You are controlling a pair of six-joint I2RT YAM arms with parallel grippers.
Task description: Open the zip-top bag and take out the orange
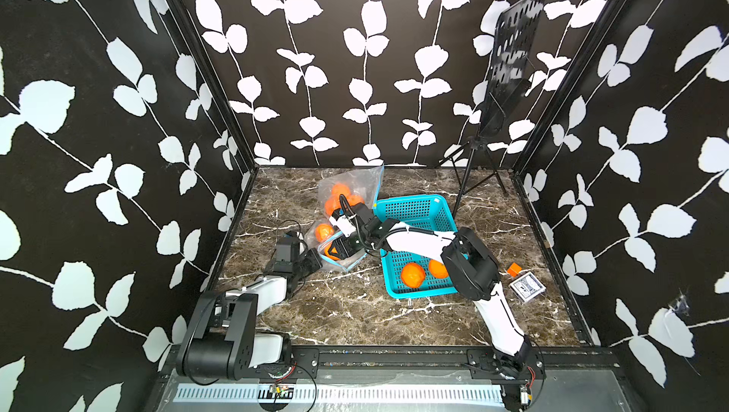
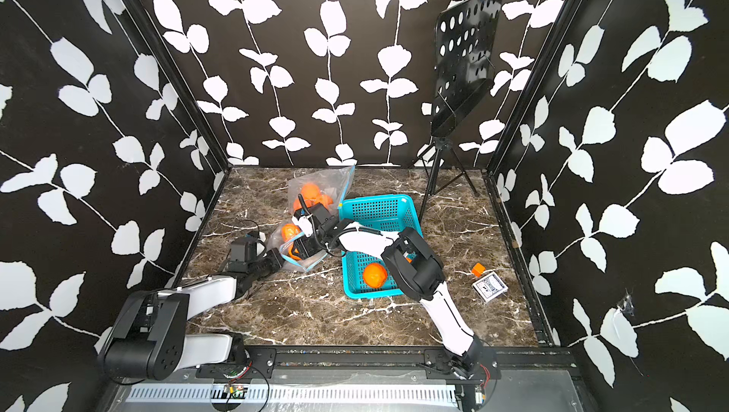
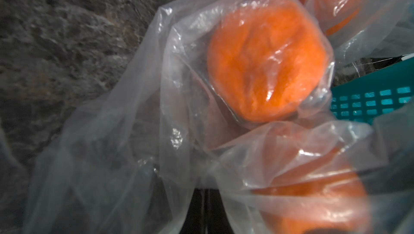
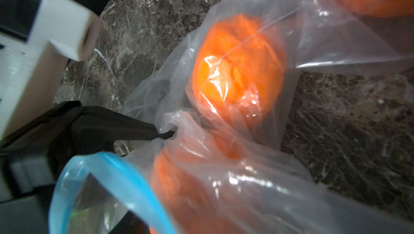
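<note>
A clear bag with blue zip strip holds oranges beside the teal basket; more oranges in a second clear bag lie behind. My left gripper is shut at the bag's left, the bag's plastic pinched between its tips, and plastic folds lie around them. My right gripper is at the bag's opening; in its wrist view the zip edge and plastic hide much of the fingers, and what it grips cannot be made out.
The teal basket holds oranges in its front part. A black stand, a small orange cube and a card pack are at the right. The table's front left and back right have bare areas.
</note>
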